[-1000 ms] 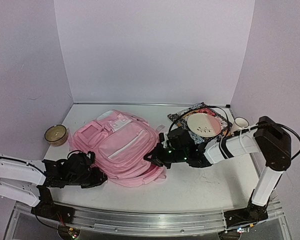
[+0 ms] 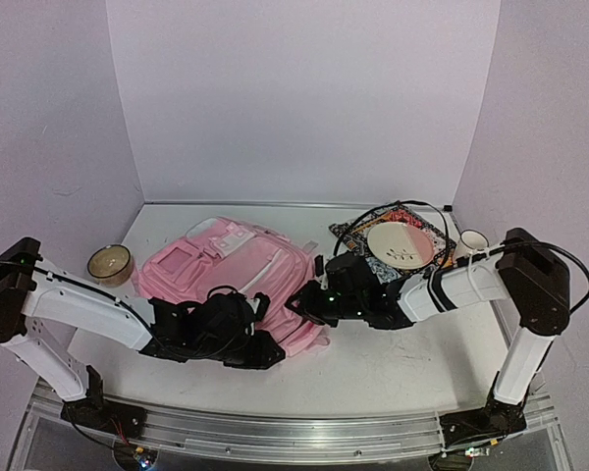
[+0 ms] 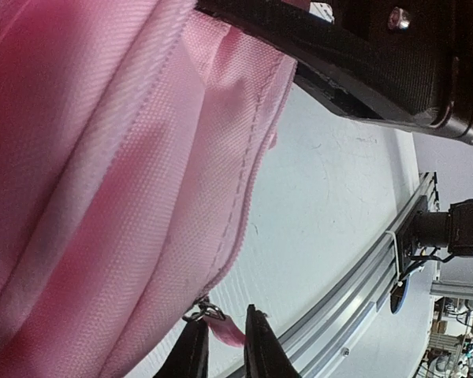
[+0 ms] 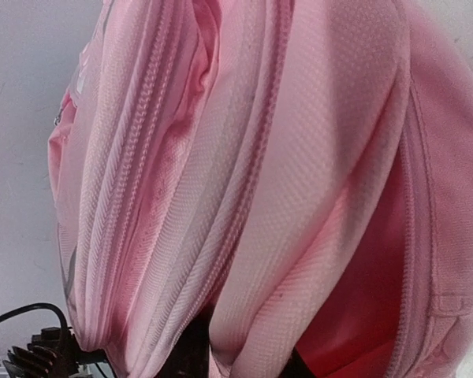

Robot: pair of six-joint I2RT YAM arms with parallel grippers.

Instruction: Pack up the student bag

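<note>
A pink backpack (image 2: pixel 240 270) lies on the table left of the middle, its lower front edge toward me. My right gripper (image 2: pixel 309 287) is at its right side; in the right wrist view a bunched fold of the backpack (image 4: pixel 299 157) runs down between its dark fingers, and a gap beside the fold shows the red inside. My left gripper (image 2: pixel 269 326) is over the backpack's front edge. In the left wrist view its fingertips (image 3: pixel 254 335) stand apart, with a metal zipper pull (image 3: pixel 207 309) and its pink tab close by, seemingly not gripped.
A brown bowl (image 2: pixel 110 263) stands at the left wall. At the back right are a patterned cloth (image 2: pixel 355 238) with a round cream-and-pink plate (image 2: pixel 398 245) and a white cup (image 2: pixel 471 241). Bare table (image 2: pixel 412 363) lies at the front right.
My left gripper has moved right along the backpack's front edge, from its left corner to near the right gripper. The right arm has hardly moved.
</note>
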